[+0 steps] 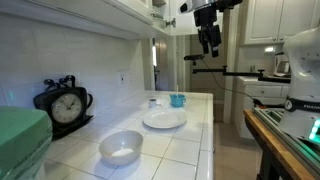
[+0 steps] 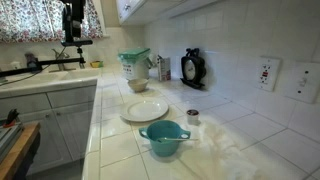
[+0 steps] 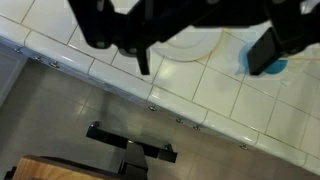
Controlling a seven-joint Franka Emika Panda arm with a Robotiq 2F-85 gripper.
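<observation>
High above the counter's front edge, my gripper hangs pointing down, clear of every object. In the wrist view its dark fingers stand apart with nothing held between them. A teal two-handled pot sits on the white tiled counter, at the end away from the clock. Beside it lies a round white plate, empty. Farther along the counter rests a pale bowl, also empty. Near the wall stands a small cup.
A black clock leans by the wall, with a green-topped container beyond the bowl. A crumpled white cloth lies near the pot. Cabinets overhang the counter. A wooden surface stands across the open floor.
</observation>
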